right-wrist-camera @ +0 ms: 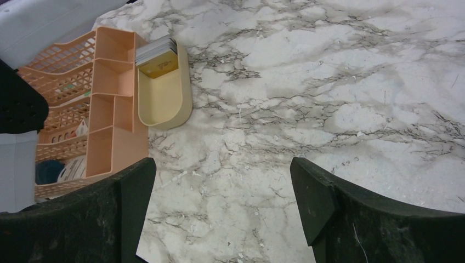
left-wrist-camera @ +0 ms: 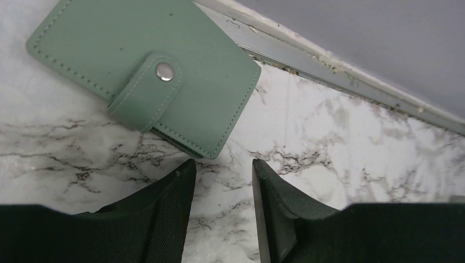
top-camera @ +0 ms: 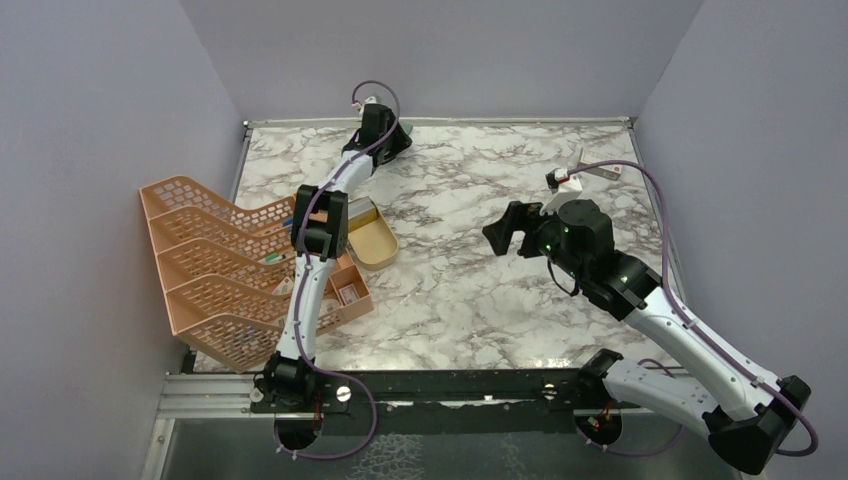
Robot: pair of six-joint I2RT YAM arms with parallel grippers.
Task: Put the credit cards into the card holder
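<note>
A green leather card holder [left-wrist-camera: 208,93] with a snap strap lies on the marble table at the back wall, mostly hidden by the left arm in the top view. My left gripper is just short of its front corner, fingers part open, nothing between them. A cream tray [top-camera: 374,241] holds a stack of flat cards [right-wrist-camera: 156,50] at its back end. My right gripper stands open above the table's right half, with nothing between its fingers.
An orange organizer [top-camera: 205,262] with pens and small items fills the left side, beside the cream tray. A small pale box [top-camera: 600,168] lies at the back right. The middle of the table is clear. Grey walls edge the back and sides.
</note>
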